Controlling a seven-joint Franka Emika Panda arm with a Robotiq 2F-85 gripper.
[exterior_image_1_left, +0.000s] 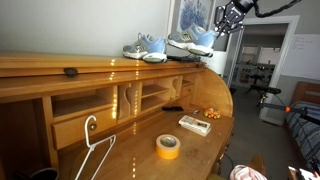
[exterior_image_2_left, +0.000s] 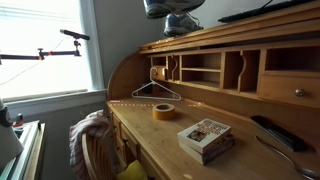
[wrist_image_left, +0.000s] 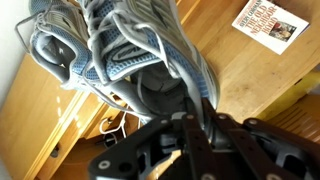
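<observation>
A grey-blue shoe hangs at the right end of the desk's top shelf, its sole apparently just above the board. My gripper is shut on its heel end from the right. In the wrist view this shoe fills the middle, laces and opening towards the camera; the fingers press at its heel collar. Another grey-blue shoe rests on the shelf to the left, partly visible as a second shoe in the wrist view. Exterior view 2 cuts off the upper shoe.
The top shelf is bare on its left. Below, the desktop carries an orange tape roll, a white book and a dark object. A white hanger leans at the front left.
</observation>
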